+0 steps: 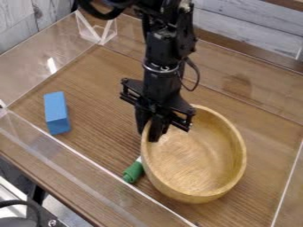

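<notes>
My black gripper [154,124] reaches down at the centre, shut on the left rim of a large oval cream bowl [201,168], which stands on the wooden table. A small green object with a white part [133,171] lies just left of the bowl, partly hidden by it. A blue block [56,113] lies apart at the left.
The wooden table [106,80] is bare behind the block and the gripper. A clear plastic edge runs along the left, and a pale wall stands at the back right. A black cable shows at the bottom left.
</notes>
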